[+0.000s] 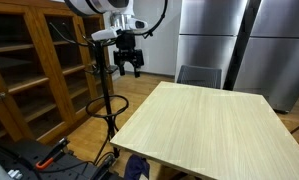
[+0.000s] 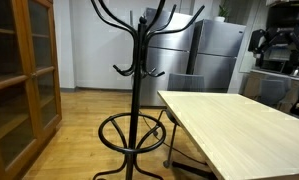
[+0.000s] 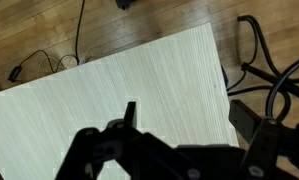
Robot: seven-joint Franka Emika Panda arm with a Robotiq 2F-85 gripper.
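My gripper (image 1: 129, 72) hangs in the air above the near left side of a pale wooden table (image 1: 204, 120), with its fingers pointing down. The table top looks bare, with no object on it. From the wrist, the gripper is open, its dark fingers spread wide with only the table surface (image 3: 119, 85) visible below and between them. In exterior view 2 the gripper (image 2: 265, 50) shows at the right edge, well above the table (image 2: 234, 115).
A black coat rack (image 2: 136, 95) stands close beside the table and the arm. Behind the table is a dark chair (image 1: 199, 76). A glass-door wooden cabinet (image 1: 19, 75) lines the left. Some dark blue cloth-like thing (image 1: 136, 167) shows below the table's near edge.
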